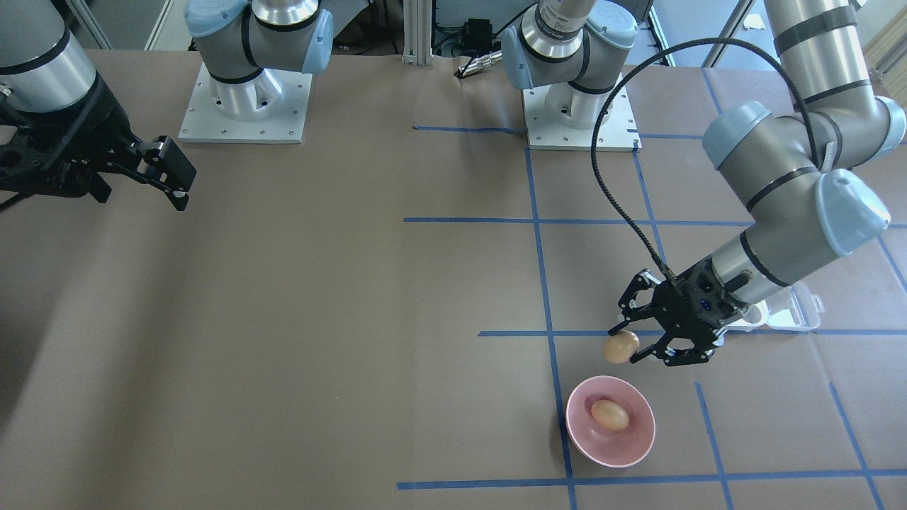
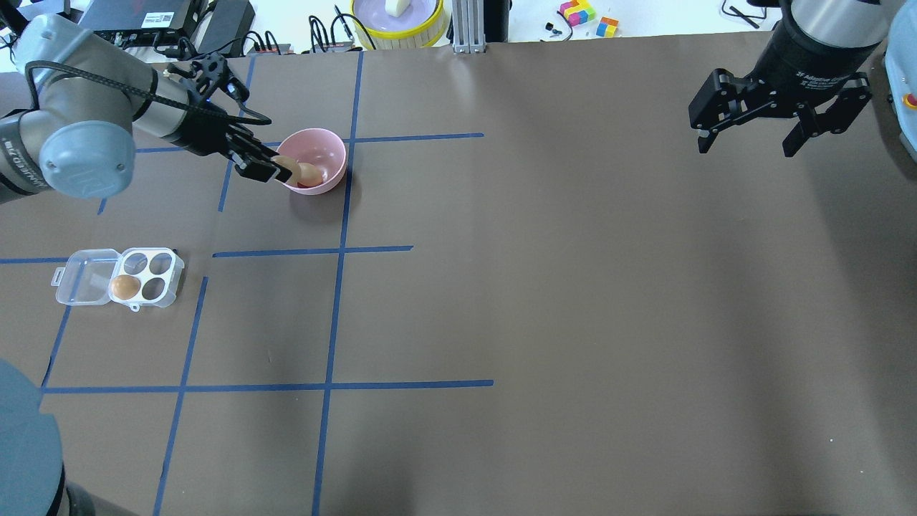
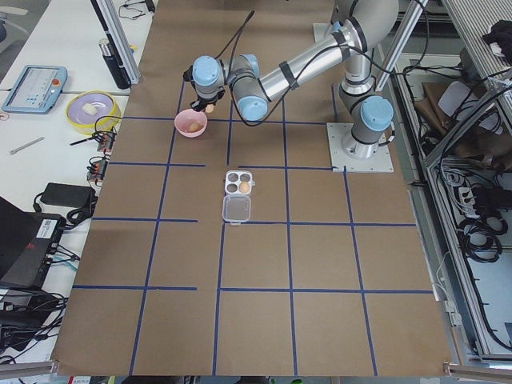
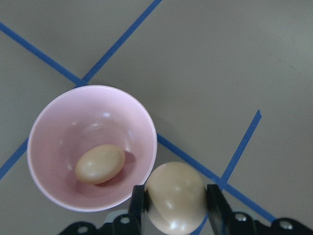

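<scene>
My gripper [image 1: 624,344] is shut on a brown egg [image 1: 621,348], held above and just behind a pink bowl [image 1: 587,433]; in the wrist view the egg [image 4: 175,198] sits between the black fingertips, beside the bowl's right rim [image 4: 149,125]. A second egg [image 1: 609,414] lies inside the bowl, also seen in the wrist view [image 4: 99,164]. An open clear egg carton [image 2: 155,266] holds one egg [image 2: 125,287] in the top view; in the front view it is partly hidden behind my arm.
Another black gripper [image 1: 153,170] hangs at the left of the front view, apart from these objects. Other arm bases [image 1: 242,127] stand at the back. The taped table is clear around the bowl and across the middle.
</scene>
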